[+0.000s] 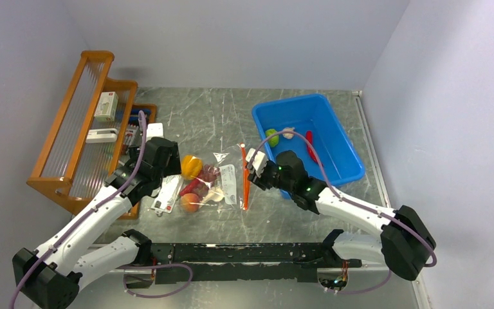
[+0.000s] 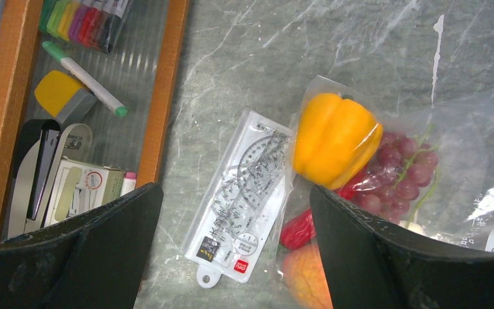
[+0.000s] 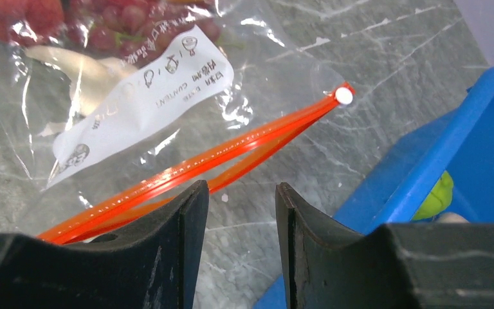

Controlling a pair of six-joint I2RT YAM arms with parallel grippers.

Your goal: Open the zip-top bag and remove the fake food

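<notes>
A clear zip top bag (image 1: 235, 161) lies flat on the counter, with a yellow pepper (image 2: 336, 138), grapes (image 2: 402, 170), a red chili pepper (image 2: 298, 230) and a peach-like fruit (image 2: 305, 277) inside. Along its right end runs an orange strip (image 3: 186, 168); in the right wrist view it looks split into two bands. My right gripper is part open beside that strip, nothing between its fingertips. Above the bag's left side, my left gripper stands wide open and empty, its right finger overlapping the food in view.
A blue bin (image 1: 344, 148) with a green item (image 1: 273, 138) and a red pepper (image 1: 310, 147) stands at right. The wooden organizer (image 1: 71, 129) fills the left. A packaged ruler set (image 2: 241, 193) lies beside the bag. Behind the bag the counter is bare.
</notes>
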